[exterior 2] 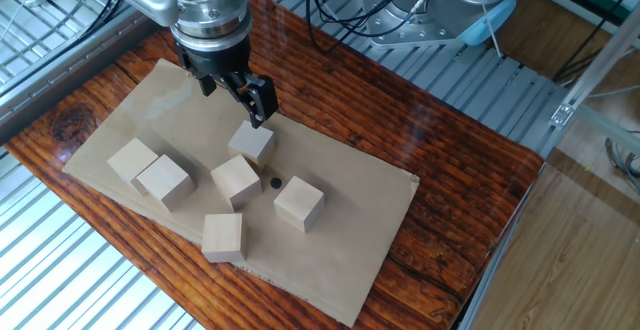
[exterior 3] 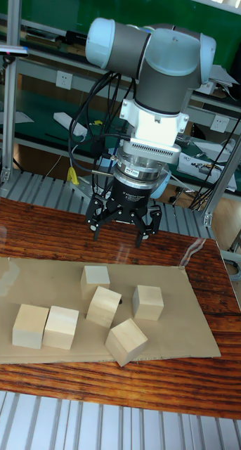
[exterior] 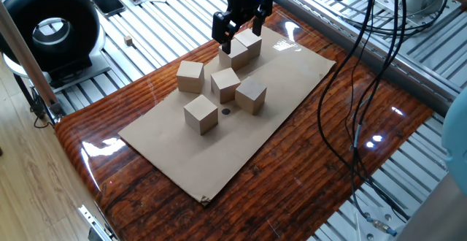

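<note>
Several plain wooden cubes lie on a flat brown cardboard sheet (exterior: 175, 150). Two stand side by side, one cube (exterior 2: 132, 164) and its neighbour (exterior 2: 166, 182). A greyer-topped cube (exterior: 251, 96) sits near a central cube (exterior: 225, 85); another cube (exterior: 201, 115) and one more cube (exterior: 190, 77) lie apart from these. My gripper (exterior 3: 118, 238) hangs above the sheet, pointing down, its fingers spread wide and no cube between them. In the first exterior view the gripper (exterior: 242, 39) overlaps the paired cubes, while the second exterior view puts the gripper (exterior 2: 233, 107) near the greyer cube.
A small dark round spot (exterior 2: 276, 183) marks the cardboard among the cubes. The glossy wooden table (exterior 2: 400, 160) has bare room around the sheet. Black cables (exterior: 357, 88) hang at one side, and a large black ring-shaped object (exterior: 51, 25) stands beyond the table.
</note>
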